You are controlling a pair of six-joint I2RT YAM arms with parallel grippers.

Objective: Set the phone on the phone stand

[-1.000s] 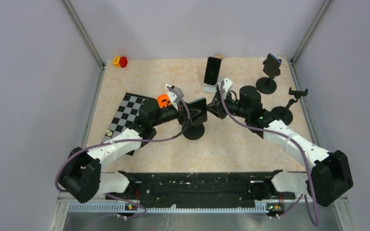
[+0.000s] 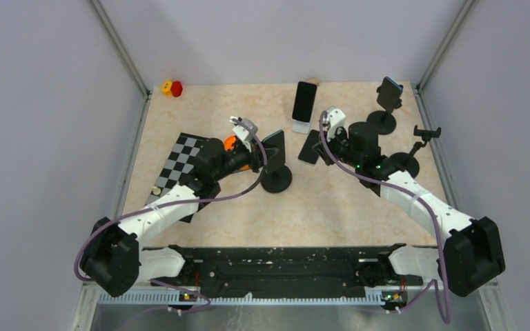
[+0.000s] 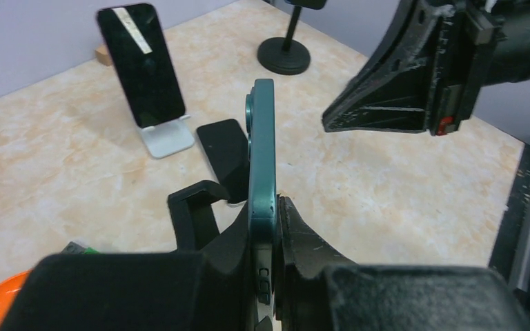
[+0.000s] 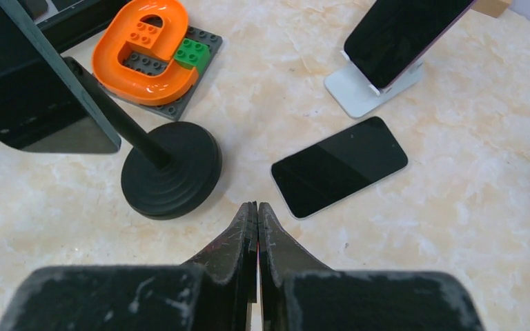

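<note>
My left gripper (image 2: 265, 155) is shut on a phone (image 3: 262, 172), held upright and seen edge-on in the left wrist view. The phone is at the top of a black stand with a round base (image 2: 276, 181); whether it rests in the holder I cannot tell. My right gripper is shut with nothing between its fingers, to the right of that stand. Below it a second phone (image 4: 339, 167) lies flat on the table.
A white stand (image 4: 359, 96) holding a phone is at the back; black stands (image 2: 381, 123) are at the right. An orange brick piece (image 4: 138, 69) and a checkerboard (image 2: 176, 165) lie left. The front middle table is clear.
My left gripper and the phone in it have moved slightly up and left in the top view, along with the stand's base. My right gripper has drawn away to the right.
</note>
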